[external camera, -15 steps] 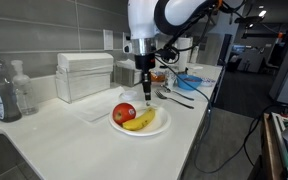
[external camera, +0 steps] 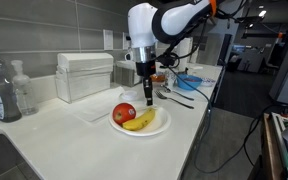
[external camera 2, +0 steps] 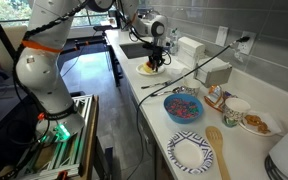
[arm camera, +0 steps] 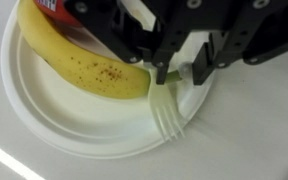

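A round white plate (external camera: 161, 129) stands on the counter, bearing a yellow banana (external camera: 140, 121) and a red apple (external camera: 123, 113). In the wrist view the speckled banana (arm camera: 89, 70) curves across the plate (arm camera: 79, 142), its stem end reaching to my gripper. The two dark fingers are partly apart, close around the stem; whether both touch it is unclear. Just below them the white tines of a fork (arm camera: 167, 112) lie over the plate's rim. Only part of the apple (arm camera: 56, 8) shows there, at the upper left. From outside, my gripper (external camera: 148, 95) points down at the plate's far side.
Cutlery (external camera: 181, 97) lies right of the plate. Behind it stands a white box (external camera: 84, 75); bottles (external camera: 22, 92) are by the sink at left. Farther along the counter are a blue bowl (external camera 2: 183, 109) and a patterned plate (external camera 2: 190, 151). The counter's front left is clear.
The arm has shifted slightly and its gripper sits a little lower over the plate. Banana, apple and plate look unmoved.
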